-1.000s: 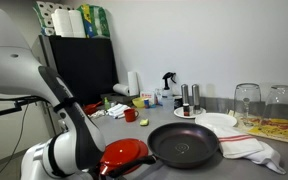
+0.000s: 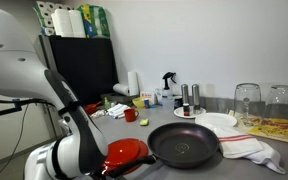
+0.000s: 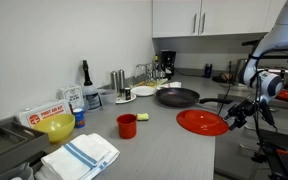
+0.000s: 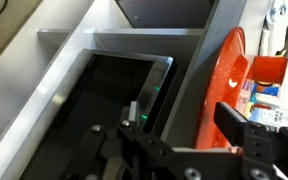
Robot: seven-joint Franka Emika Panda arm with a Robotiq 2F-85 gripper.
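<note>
A round red plate or lid (image 3: 202, 122) lies at the counter's front edge. Exterior view 1 shows the same red disc (image 2: 126, 152) partly covered by my arm. My gripper (image 3: 230, 113) is low beside its right edge. In the wrist view the dark gripper has its fingers apart, with the red disc (image 4: 227, 82) close to the right-hand finger; whether they touch is unclear. No object is visibly clamped. The black frying pan (image 2: 183, 144) sits just beyond the disc, its handle pointing toward my arm.
Below the counter edge an open, pale-walled drawer or cabinet space (image 4: 72, 65) lies under my gripper. A striped towel (image 2: 249, 147) is right of the pan. A red mug (image 3: 127, 126) and yellow bowl (image 3: 56, 126) stand farther along the counter.
My arm has shifted slightly to the right in exterior view 1. The red disc and the pan appear to be in the same places.
</note>
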